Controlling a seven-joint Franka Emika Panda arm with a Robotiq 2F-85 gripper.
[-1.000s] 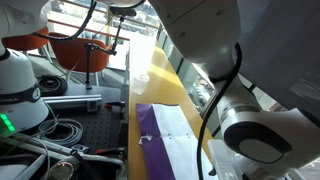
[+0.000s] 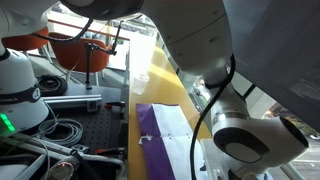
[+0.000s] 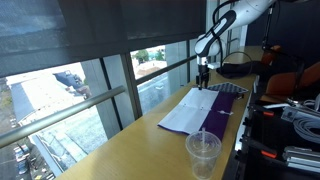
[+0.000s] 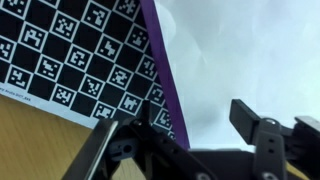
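A white cloth or sheet with purple borders (image 3: 195,111) lies flat on the wooden table. Its white middle (image 4: 245,50) and one purple edge (image 4: 163,62) fill much of the wrist view. My gripper points down over that edge, fingers apart, with no object held between them. How far the fingertips are above the cloth is hard to tell. From the second exterior view, the gripper (image 3: 203,84) is at the cloth's far end; in the first, the arm hides it.
A black-and-white marker board (image 4: 80,55) lies against the purple edge. A clear plastic cup (image 3: 203,157) stands near the cloth's opposite end. Bare table (image 3: 115,150) extends to the left, with windows along the wall side and cables (image 2: 62,132) on a black cart.
The arm's links have shifted a little to the left in the first exterior view. The cloth and cup look unmoved.
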